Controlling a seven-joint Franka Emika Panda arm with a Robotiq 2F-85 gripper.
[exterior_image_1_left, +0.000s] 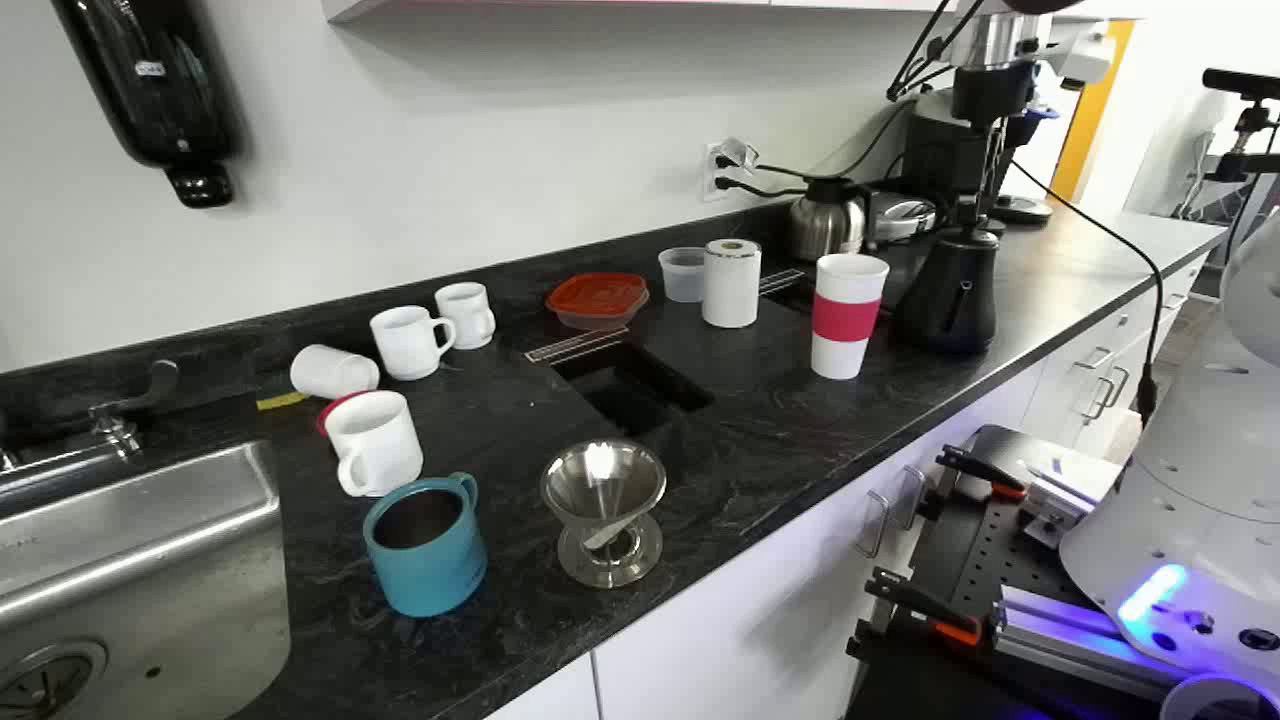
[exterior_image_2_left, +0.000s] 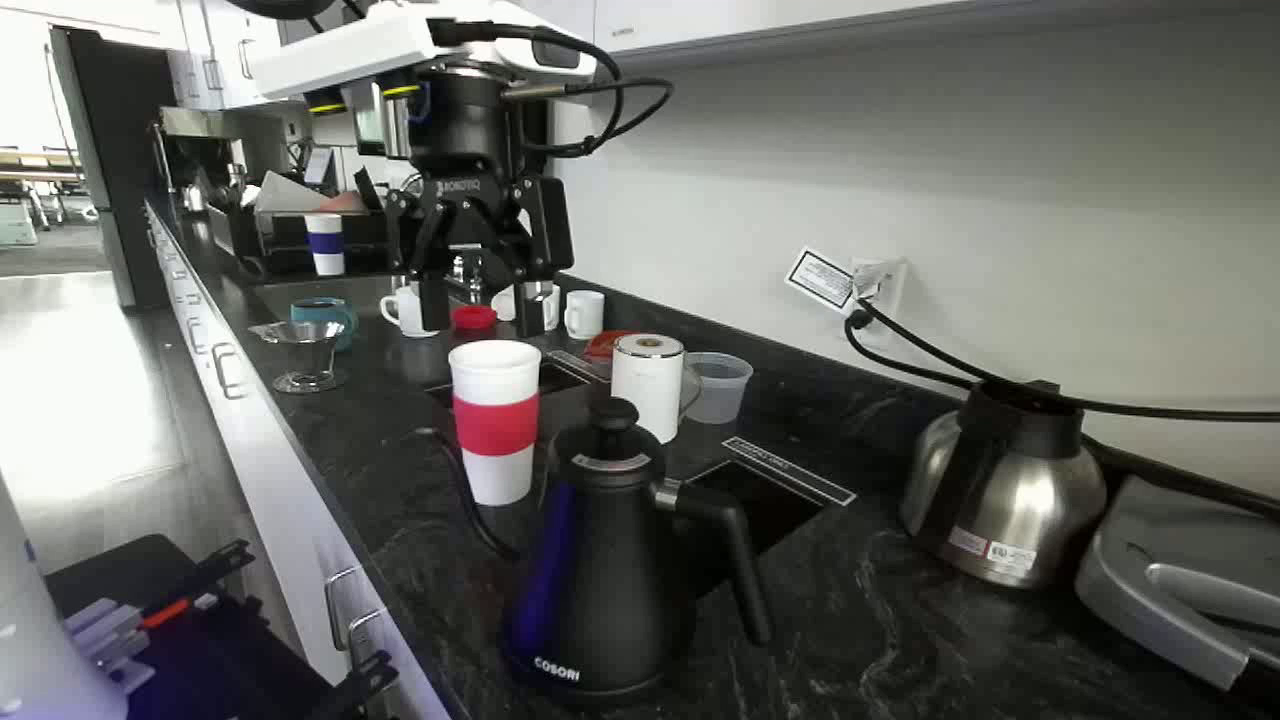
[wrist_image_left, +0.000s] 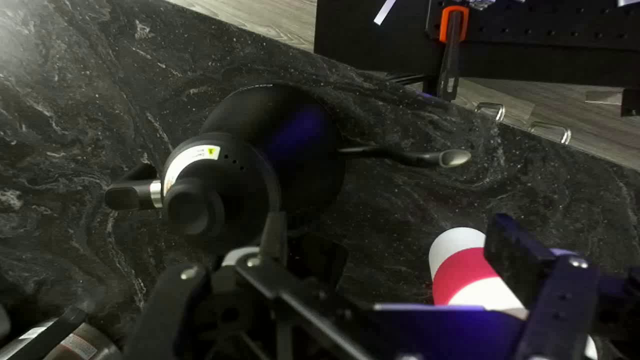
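My gripper hangs fingers down above the counter, its two fingers well apart and nothing between them. In the wrist view, the black gooseneck kettle lies to the left of the gripper, with its lid on and its spout pointing right. A white cup with a red band is partly hidden behind the right finger. Seen from exterior view 2, that cup stands upright just beyond the kettle. The gripper touches neither.
A white canister, a clear tub and a red-lidded container stand towards the wall. Several white mugs, a teal mug and a metal dripper occupy the sink end. A steel carafe sits near the wall.
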